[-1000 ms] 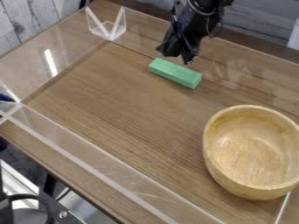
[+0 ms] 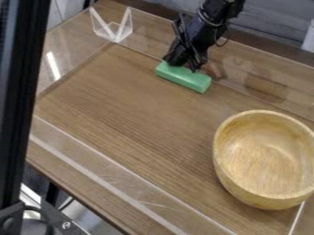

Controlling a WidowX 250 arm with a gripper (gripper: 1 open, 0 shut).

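A green rectangular block (image 2: 192, 81) lies on the wooden table toward the back centre. The black gripper (image 2: 174, 62) reaches down from the top and has its tip at the block's left end, touching it or just over it. Its fingers are dark and small, and whether anything is between them is hard to see.
A large round wooden bowl (image 2: 263, 161) sits at the right front. A clear plastic piece (image 2: 112, 27) stands at the back left. The middle and left of the wooden table (image 2: 123, 138) are bare.
The gripper has come down from above and behind the block to its left end. The block looks to be in about the same place.
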